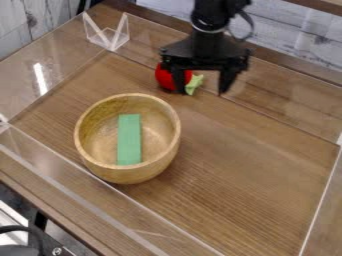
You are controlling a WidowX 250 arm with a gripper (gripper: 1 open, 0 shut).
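My black gripper [201, 65] hangs at the top centre, over a red object [171, 78] with a pale green part, which it partly hides. Whether its fingers are open or shut is unclear. A round tan bowl [98, 121] at lower left holds a green block [128, 138].
A clear plastic object [104, 32] stands at the upper left. The right half and lower middle of the wooden table [247, 170] are clear. A dark cable or part shows at the lower left corner.
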